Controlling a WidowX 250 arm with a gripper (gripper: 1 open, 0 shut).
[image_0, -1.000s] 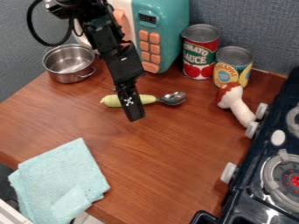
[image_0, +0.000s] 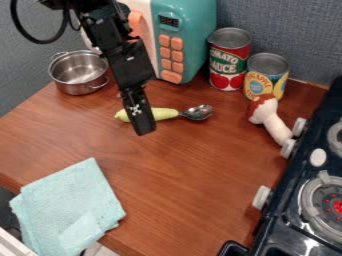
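My black gripper (image_0: 140, 120) points down over the middle of the wooden table, its tip in front of a yellow banana-like item (image_0: 168, 113). Whether its fingers are open or shut is hard to tell. A metal spoon (image_0: 195, 112) lies at the item's right end. A white-and-red toy (image_0: 269, 123) lies farther right, beside the stove.
A steel pot (image_0: 79, 75) stands back left. A teal toy microwave (image_0: 194, 35), a sauce can (image_0: 229, 62) and a second can (image_0: 266, 78) line the back. A stove (image_0: 301, 220) fills the right. A light blue cloth (image_0: 67, 205) lies front left; the centre front is clear.
My gripper has shifted slightly to the left. The objects on the table have not visibly moved.
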